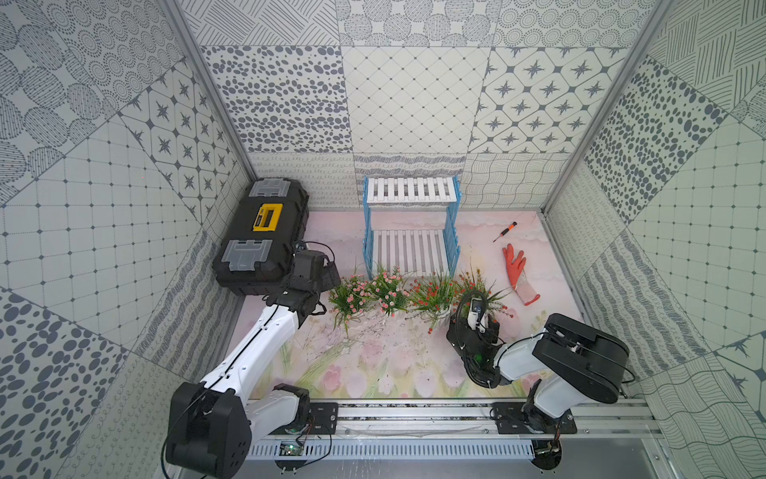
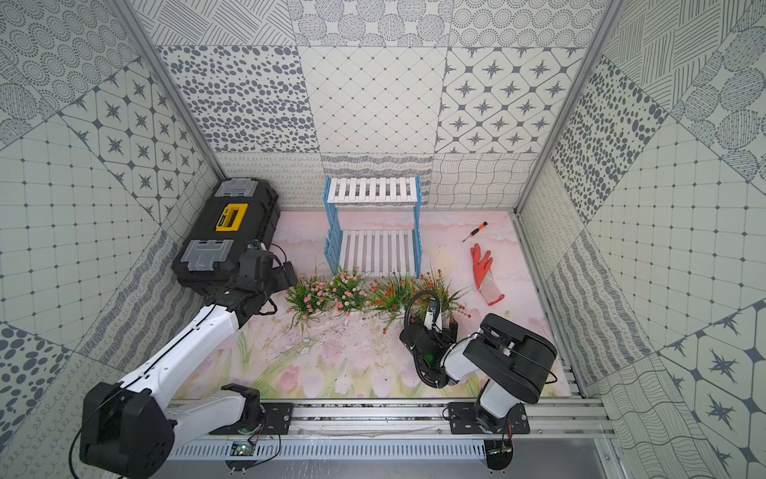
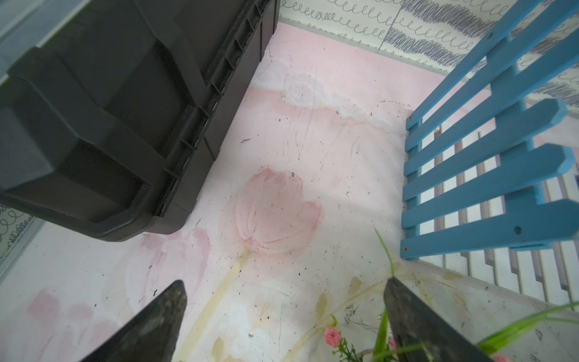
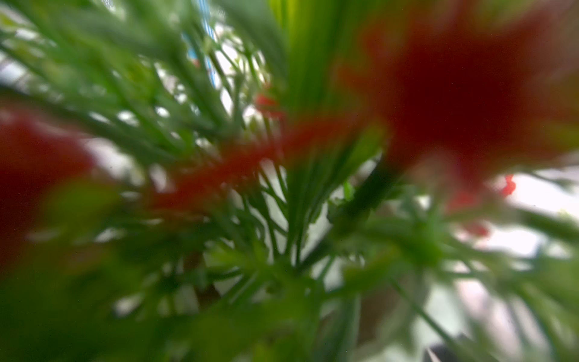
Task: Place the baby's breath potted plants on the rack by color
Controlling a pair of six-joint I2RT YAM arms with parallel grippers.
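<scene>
Four potted plants stand in a row before the rack (image 1: 408, 252), which has blue sides and two white slatted shelves. Two bear pink flowers, the left pink plant (image 1: 348, 297) and the other pink plant (image 1: 388, 292); on their right are a red plant (image 1: 431, 295) and a second red plant (image 1: 483, 291). My left gripper is open and empty, left of the pink plants, with pink blooms near its right finger. At the near side of the rightmost red plant is my right gripper (image 2: 435, 317). Leaves and blurred red blooms fill the right wrist view, hiding its fingers.
A black toolbox (image 1: 259, 231) stands close beyond my left gripper. To the rack's right lie a red glove (image 1: 518, 273) and a small screwdriver (image 1: 505, 231). Both shelves are empty, and the table (image 1: 383, 359) in front of the plants is mostly clear.
</scene>
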